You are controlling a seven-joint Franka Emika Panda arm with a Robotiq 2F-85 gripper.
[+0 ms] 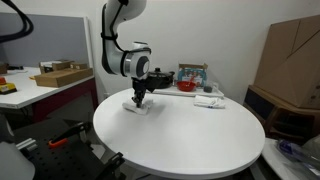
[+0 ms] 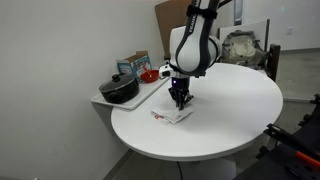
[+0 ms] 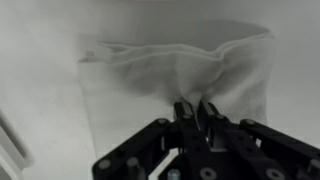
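Observation:
A white cloth (image 3: 130,95) lies on the round white table (image 1: 190,130), with a fold running along one edge in the wrist view. My gripper is shut on a pinched ridge of this cloth, its fingertips close together. In exterior view 2 the gripper (image 2: 181,105) points down over the cloth (image 2: 172,115), low at the tabletop. From exterior view 1 the cloth (image 1: 138,107) shows as a small pale patch beneath the gripper (image 1: 138,103). Most of it still rests flat on the table.
At the table's back stand a black pot (image 2: 120,88) on a white tray (image 2: 104,100) and a red bowl (image 2: 150,76). Another folded white cloth (image 1: 209,101) lies farther right. The table's front and right are otherwise clear.

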